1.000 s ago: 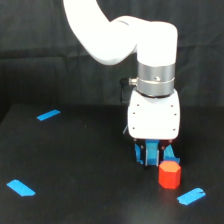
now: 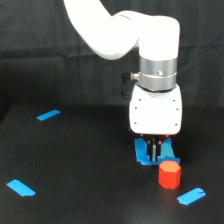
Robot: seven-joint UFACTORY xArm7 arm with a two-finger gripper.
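Observation:
My white gripper point(image 2: 153, 150) points straight down at the right of the middle, its dark fingertips just in front of or over a blue object point(image 2: 142, 152). The fingers are small and dark, so the gap between them does not show clearly, and I cannot tell if they touch the blue object. Part of that object is hidden behind them. A red, roughly six-sided block point(image 2: 169, 175) stands nearer the camera, slightly right of the fingers, and covers a bit of the blue.
Strips of blue tape lie on the black table, one at the back left point(image 2: 48, 115), one at the front left point(image 2: 20, 188) and one at the front right point(image 2: 191, 196). The table's left and middle are bare. A dark curtain point(image 2: 60, 70) hangs behind.
My gripper has risen slightly and shifted a little to the right, uncovering more of the blue object. The red block and the tape strips stay where they were.

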